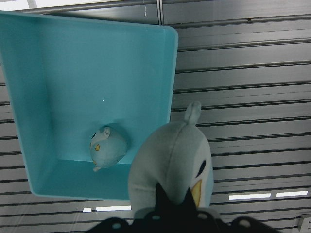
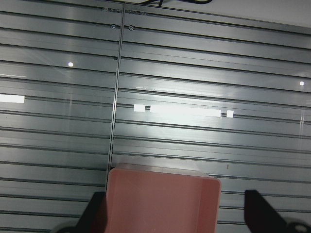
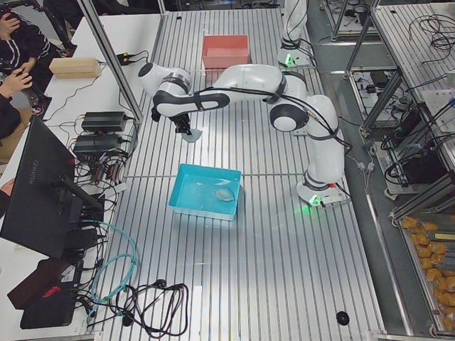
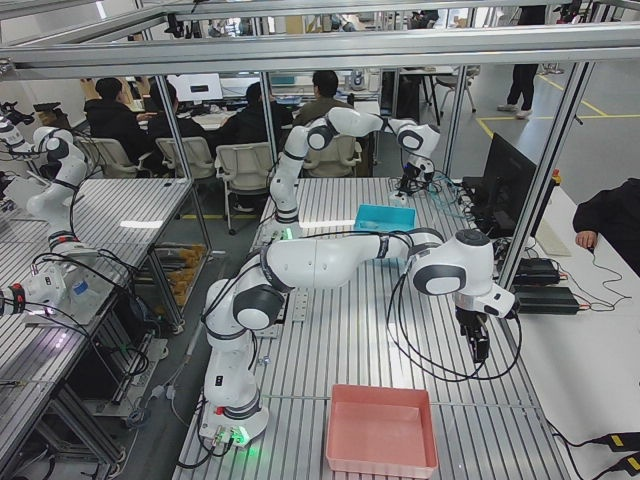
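A grey plush penguin (image 1: 165, 160) hangs in my left gripper (image 3: 183, 128), which is shut on it; in the left wrist view it fills the lower middle. To its upper left in that view is the turquoise bin (image 1: 97, 58), holding a smaller light-blue plush (image 1: 108, 148). In the camera right view, my right gripper (image 4: 474, 335) stands above the table near the pink bin (image 4: 380, 460); its fingers are open in the right wrist view, with nothing between them.
Bare slatted table (image 3: 270, 249) surrounds both bins. A monitor (image 3: 43, 185), power units and cables line the side, with more coiled cables at the table's near left corner.
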